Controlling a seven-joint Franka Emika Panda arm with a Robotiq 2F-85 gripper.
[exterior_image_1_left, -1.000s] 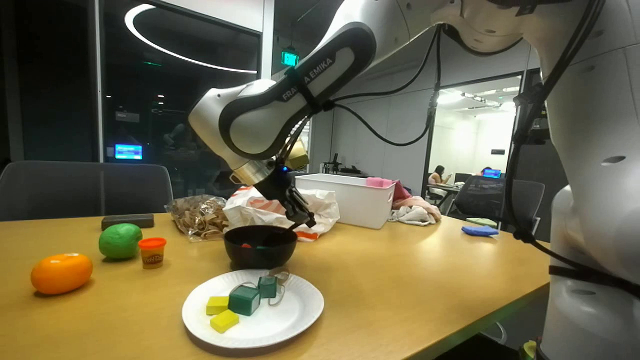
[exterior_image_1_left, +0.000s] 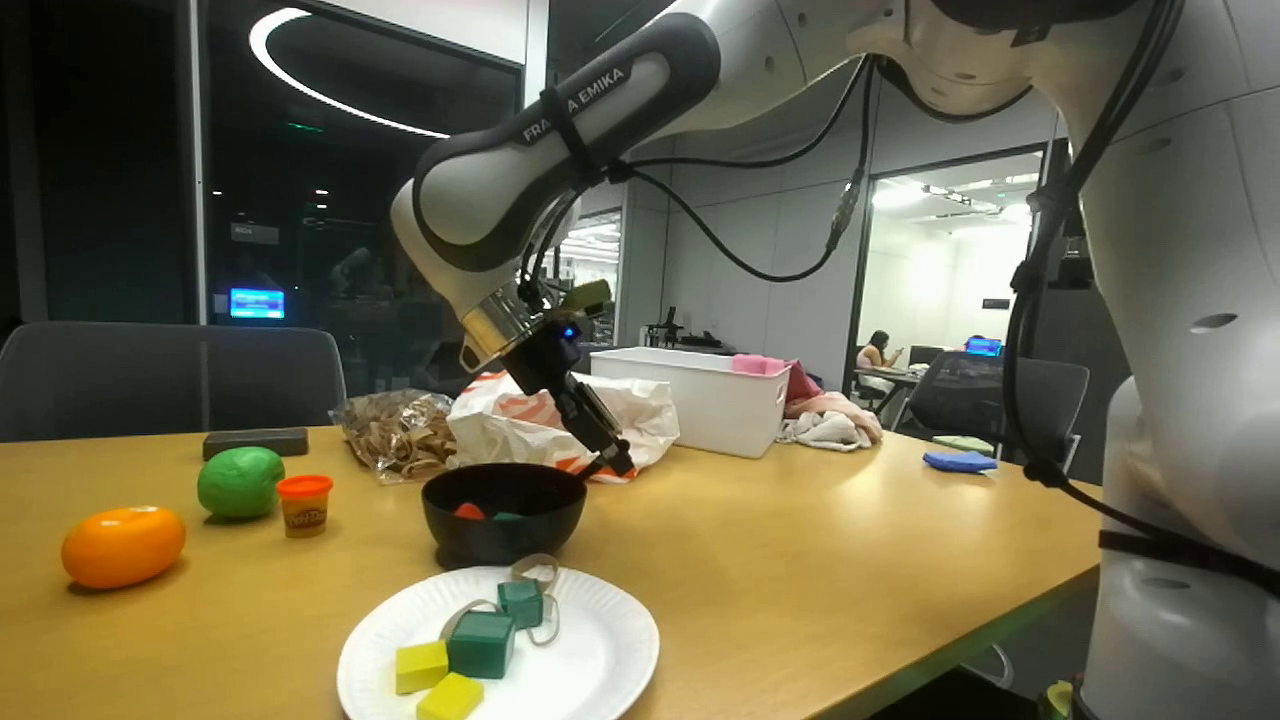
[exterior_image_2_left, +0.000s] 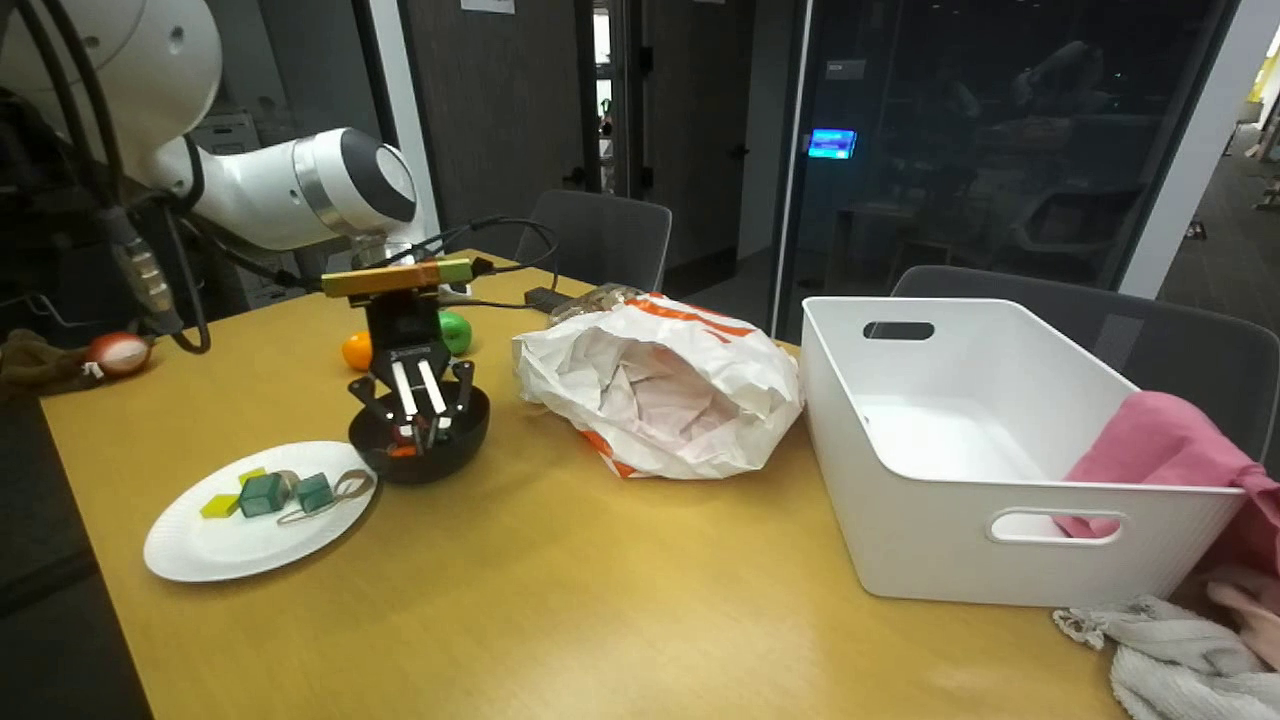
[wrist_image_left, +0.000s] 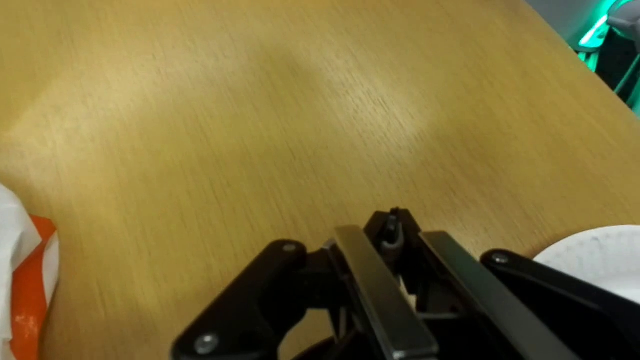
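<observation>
A black bowl (exterior_image_1_left: 504, 534) stands beside the white paper plate (exterior_image_1_left: 600, 648), with red and green pieces inside, and looks slightly tilted. My gripper (exterior_image_1_left: 609, 461) reaches down at the bowl's right rim in exterior view 1, its fingers nearly together. In exterior view 2 the gripper (exterior_image_2_left: 422, 432) overlaps the bowl (exterior_image_2_left: 462, 438). It appears shut on the handle of a dark utensil that reaches into the bowl, though the contact is largely hidden. The wrist view shows the gripper with its fingers close together; the bowl cannot be made out there. Green blocks (exterior_image_1_left: 482, 644) and yellow blocks (exterior_image_1_left: 421, 667) lie on the plate.
A white-and-orange bag (exterior_image_2_left: 672, 396) and a white bin (exterior_image_2_left: 960, 540) occupy the back. A green fruit (exterior_image_1_left: 240, 482), an orange fruit (exterior_image_1_left: 124, 547) and a Play-Doh tub (exterior_image_1_left: 305, 510) stand to the left in exterior view 1. The table's right side in exterior view 1 holds cloths and a small blue object.
The bowl has shifted left and nearer the camera in exterior view 1, and the plate has slid nearer too. My gripper has dropped a little and the arm's pose has changed.
</observation>
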